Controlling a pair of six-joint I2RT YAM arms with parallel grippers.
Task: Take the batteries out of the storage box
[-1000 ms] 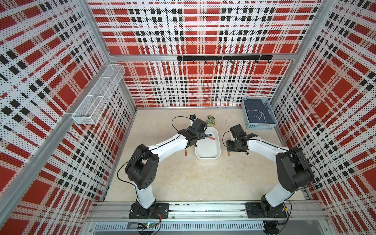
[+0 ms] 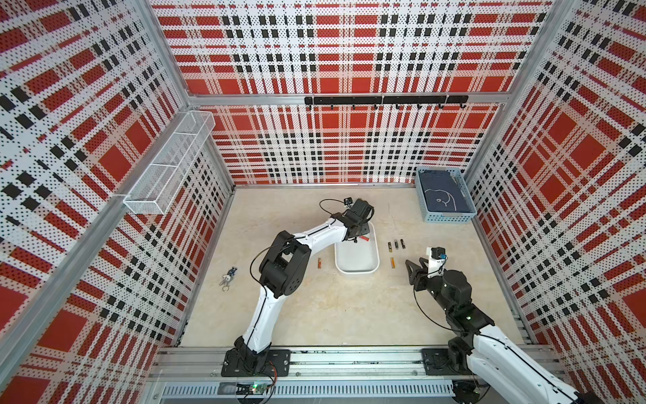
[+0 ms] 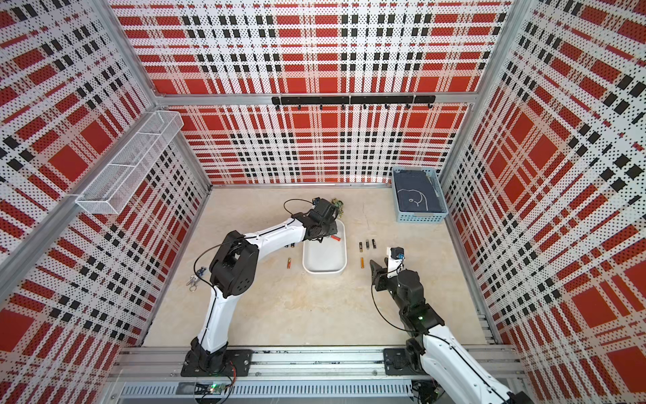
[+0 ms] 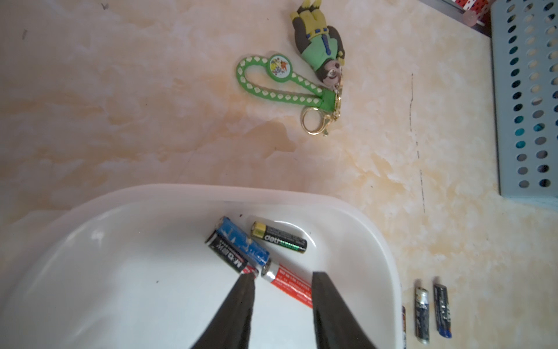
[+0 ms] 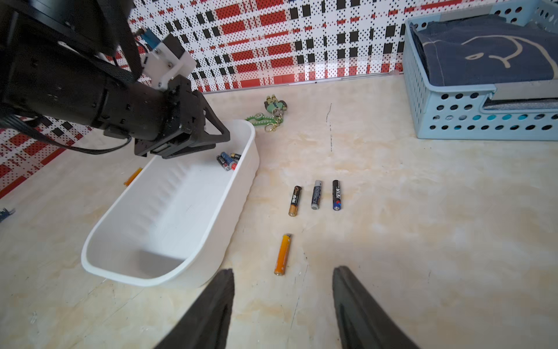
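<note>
The white storage box (image 3: 324, 262) sits mid-table. In the left wrist view it holds a blue battery (image 4: 238, 238), a black battery (image 4: 226, 250), a green-black battery (image 4: 280, 237) and a red battery (image 4: 290, 285), clustered at its back. My left gripper hangs open above them. My right gripper stands open at the right front, away from the box. Right of the box lie an orange battery (image 5: 283, 254) and several darker batteries (image 5: 316, 195); more lie left of it.
A green figure keychain (image 4: 318, 52) lies behind the box. A blue basket (image 5: 453, 122) with dark cloth stands at the back right. Keys (image 2: 227, 279) lie at far left. The front of the table is clear.
My left gripper has moved right and back over the box. My right gripper has pulled back toward the front right, away from the batteries beside the box.
</note>
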